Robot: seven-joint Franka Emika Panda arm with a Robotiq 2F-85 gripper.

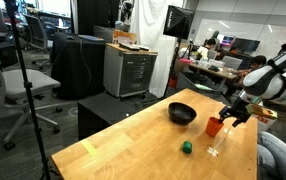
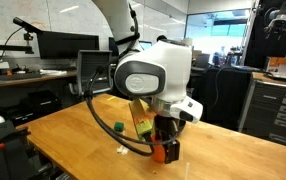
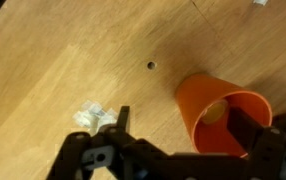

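Note:
An orange cup (image 1: 214, 126) stands upright near the table's right end. My gripper (image 1: 230, 117) is close beside it, fingers lowered toward the rim. In the wrist view the open gripper has one finger (image 3: 123, 119) over bare wood and the other finger (image 3: 243, 126) overlapping the mouth of the cup (image 3: 190, 98). The cup's wall lies in the gap between them, though contact cannot be told. Exterior view 2 shows the cup (image 2: 160, 154) partly hidden behind the gripper.
A black bowl (image 1: 182, 114) sits behind the cup, and a small green object (image 1: 187, 147) lies toward the front. Whitish, clear-looking pieces (image 3: 91, 116) rest on the wood near one finger. The table's left half (image 1: 123, 150) is clear.

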